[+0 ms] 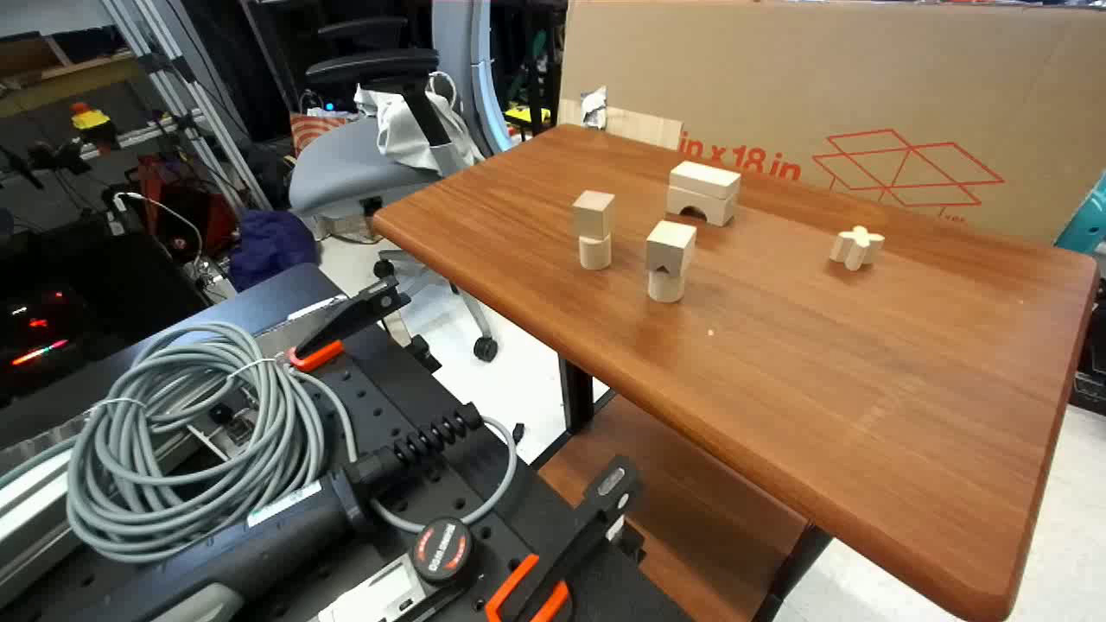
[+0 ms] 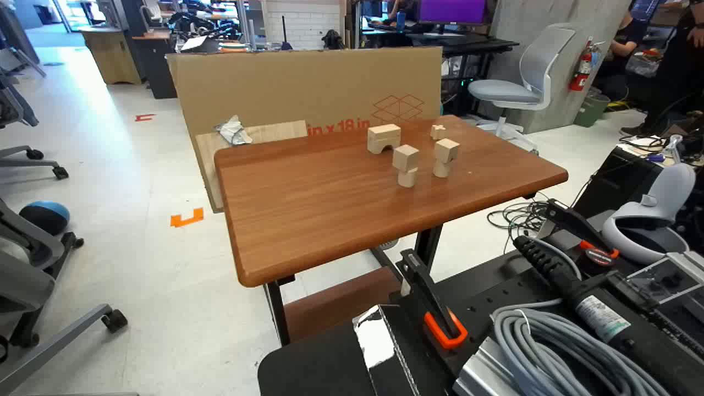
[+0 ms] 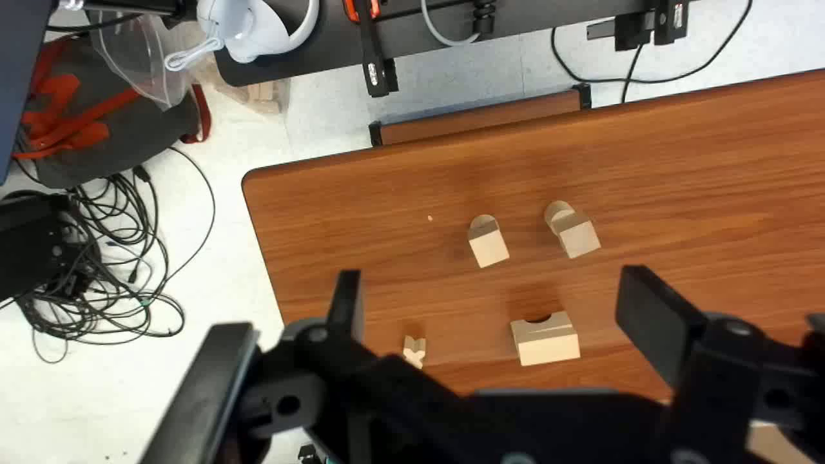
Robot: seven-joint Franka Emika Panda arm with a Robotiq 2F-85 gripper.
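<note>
My gripper hangs high above the table, its fingers wide apart with nothing between them; neither exterior view shows it. Two wooden stacks, each a cube on a cylinder, stand close together: one stack [image 1: 594, 218] and another stack [image 1: 670, 252] in exterior view 1. Behind them is a rectangular block on an arch block [image 1: 702, 197]. A small cross-shaped wooden piece [image 1: 856, 248] sits apart on the table. In the wrist view, the stacks [image 3: 488, 246] lie beyond the fingertips, with the arch stack [image 3: 545, 344] nearer and the cross piece [image 3: 414, 349] partly hidden by the gripper.
The brown table [image 2: 317, 211] is otherwise bare, with wide free room at its left in exterior view 2. A large cardboard sheet [image 2: 277, 86] stands along the far edge. A black bench [image 1: 435, 498] with clamps and coiled cable [image 1: 197, 446] is in front.
</note>
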